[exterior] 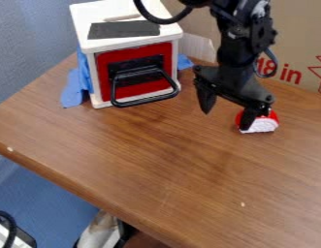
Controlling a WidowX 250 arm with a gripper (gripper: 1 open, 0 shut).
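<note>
My black gripper [228,110] is lowered at the right of the table, its fingers spread apart, with the right finger over a red and white object [259,125] on the wood. The red top of that object is partly hidden behind the finger; whether they touch I cannot tell.
A white and red toy oven [151,54] with a black handle stands at the back left on a blue cloth [75,85]. A cardboard panel is behind on the right. The front and middle of the wooden table [149,174] are clear.
</note>
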